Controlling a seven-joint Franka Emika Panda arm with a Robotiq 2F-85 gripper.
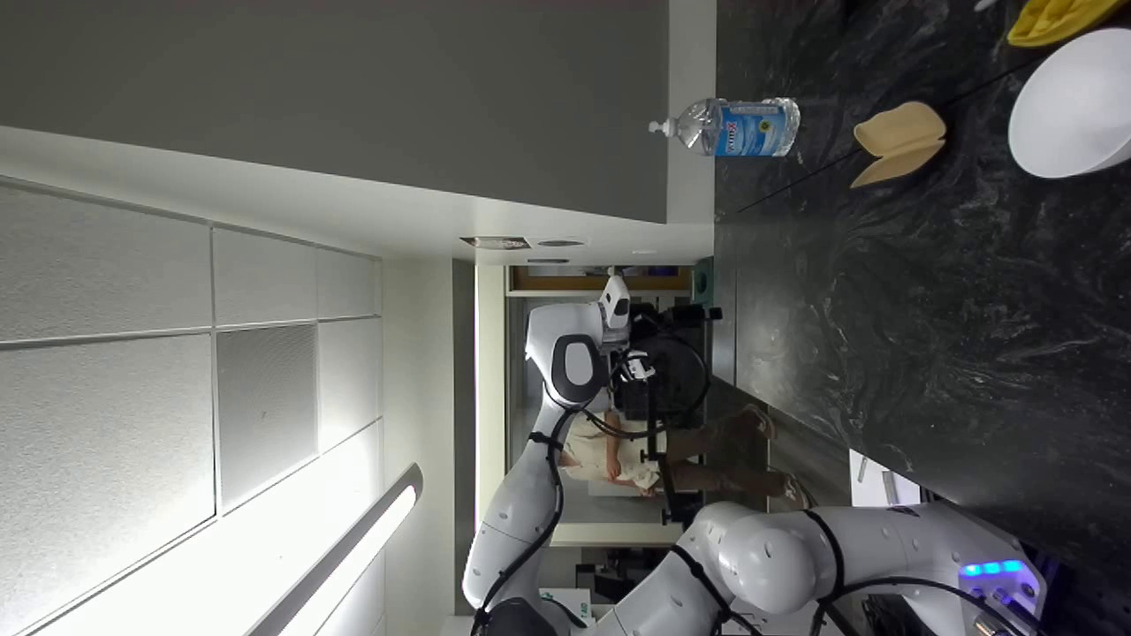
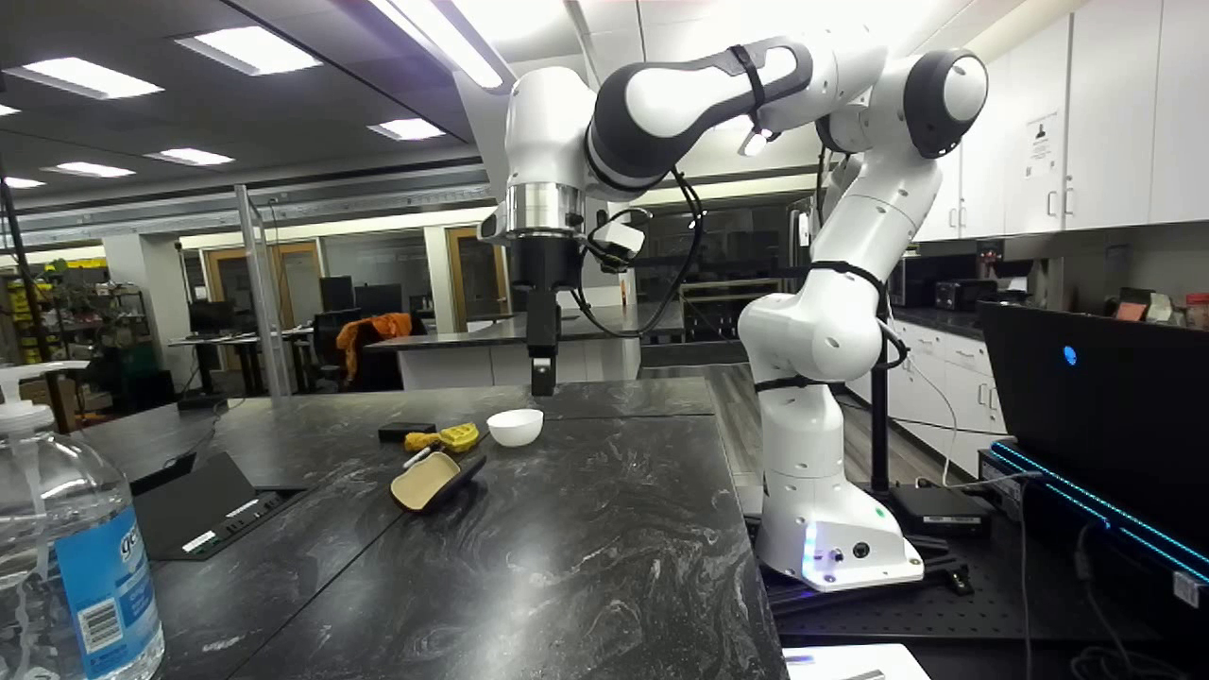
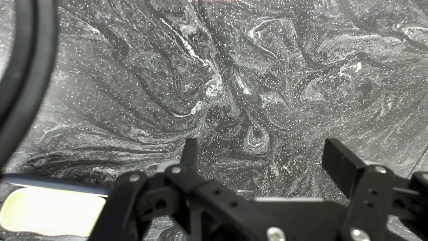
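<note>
High above the dark marbled table my gripper stands open, its two black fingers wide apart with only bare tabletop visible between them. In exterior view 2 the gripper (image 2: 544, 380) points straight down, clear of everything. An open tan-lined case (image 2: 426, 481) lies on the table; part of its bright lining shows at lower left in the wrist view. A white bowl (image 2: 516, 427) sits farther back, beside a yellow object (image 2: 459, 437). The same bowl (image 1: 1076, 106) appears at the upper right of exterior view 1.
A clear pump bottle (image 2: 85, 544) with a blue label stands at the table's left. A dark panel-like item (image 2: 204, 504) and a small black block (image 2: 405, 432) lie behind it. The table's middle (image 2: 589, 544) is bare.
</note>
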